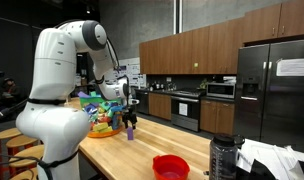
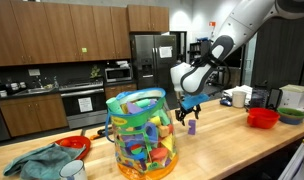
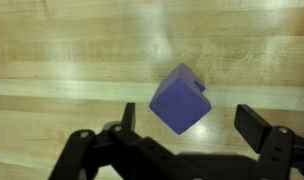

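On the wooden tabletop stands a small purple block (image 3: 180, 100), seen from above in the wrist view and turned at an angle to the table's grain. In the first exterior view the purple block (image 1: 130, 135) sits near the table's middle; the second exterior view shows the block (image 2: 191, 127) too. My gripper is open above it, one dark finger (image 3: 127, 130) to its left and the other finger (image 3: 250, 122) to its right in the wrist view. Nothing is held. In the second exterior view the gripper (image 2: 189, 106) hangs over the block, apart from it.
A red bowl (image 1: 172, 168) stands at the table's near side, with a dark cylindrical canister (image 1: 223, 155) to its right. A container of colourful toys (image 2: 144, 140) occupies the other end. A red tray (image 2: 74, 146) and a white cup (image 2: 53, 158) are beyond it. Bare tabletop surrounds the block.
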